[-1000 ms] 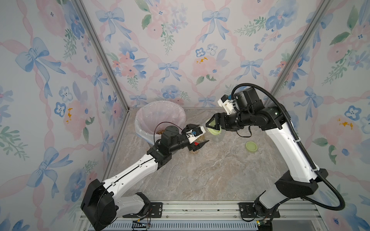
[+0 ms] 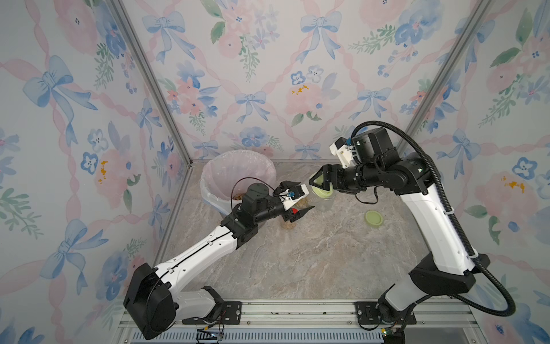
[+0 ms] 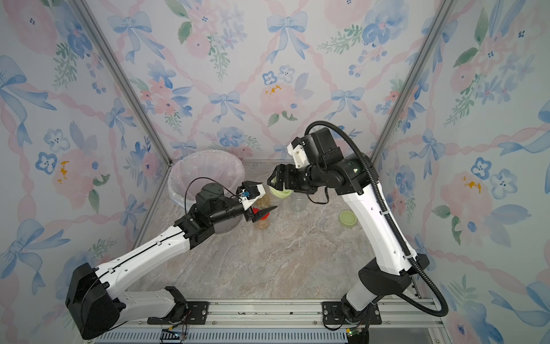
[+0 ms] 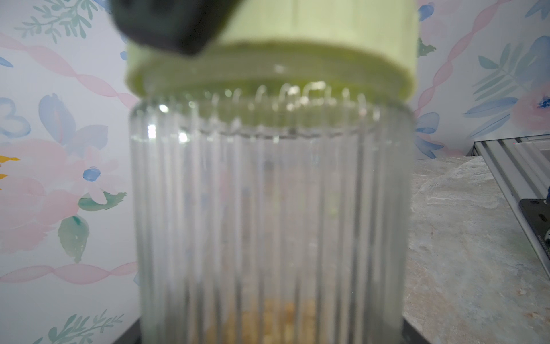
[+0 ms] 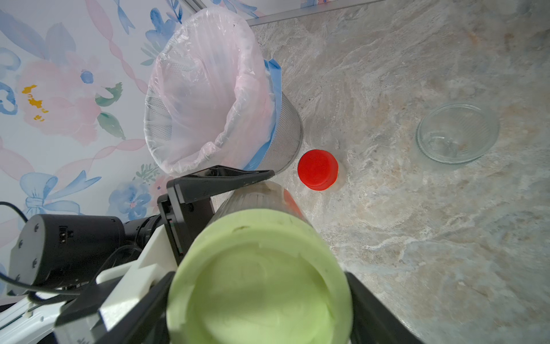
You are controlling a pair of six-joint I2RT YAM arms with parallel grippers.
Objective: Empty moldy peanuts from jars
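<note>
A ribbed glass jar [image 4: 269, 200] with peanuts low inside stands upright between the fingers of my left gripper [image 2: 304, 198], whose fingers are wide apart around it. Its pale green lid [image 5: 257, 298] is on top, with a narrow lighter band under its edge. The fingers of my right gripper [image 2: 322, 179] stand wide on both sides of this lid. Whether the pads press on jar or lid cannot be made out. Behind the left gripper, a jar with a red lid [image 5: 318, 170] stands on the table. An empty-looking clear glass jar [image 5: 458, 134] stands apart from it, without a lid.
At the back left is a mesh bin [image 5: 289, 134] lined with a clear pinkish bag, its mouth open. A loose green lid [image 2: 373, 218] lies on the right of the table [image 2: 320, 258]. The front half of the table is bare.
Both grippers have shifted slightly to the right, the green lid moving along with them. The jar and lid stay between the fingers.
</note>
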